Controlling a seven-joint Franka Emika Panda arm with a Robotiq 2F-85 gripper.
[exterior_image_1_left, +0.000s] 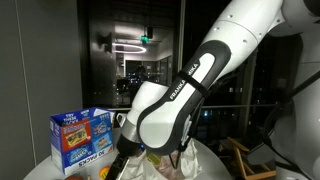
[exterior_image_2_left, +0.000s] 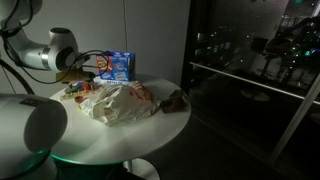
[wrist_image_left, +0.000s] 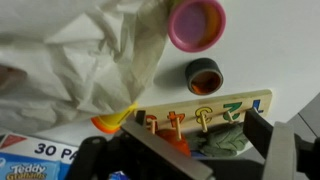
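My gripper is open, its dark fingers at the bottom of the wrist view with a gap between them. Behind that gap lies a wooden board (wrist_image_left: 220, 108) with coloured numbers and pegs. A red item (wrist_image_left: 172, 139) and a dark green item (wrist_image_left: 222, 138) also show there, partly hidden by the fingers. Just above the board sits a small dark cup (wrist_image_left: 204, 76), and a pink round container (wrist_image_left: 196, 24) is farther up. Nothing shows held. In exterior view 1 the arm hides most of the fingertips.
A crumpled pale bag (exterior_image_2_left: 120, 102) takes up much of the white table (exterior_image_2_left: 163, 126). The blue snack box (exterior_image_1_left: 82, 138) stands upright near the table's far side. A yellow-orange item (wrist_image_left: 110, 121) lies beside the bag. A dark object (exterior_image_2_left: 174, 102) rests near the table's right edge.
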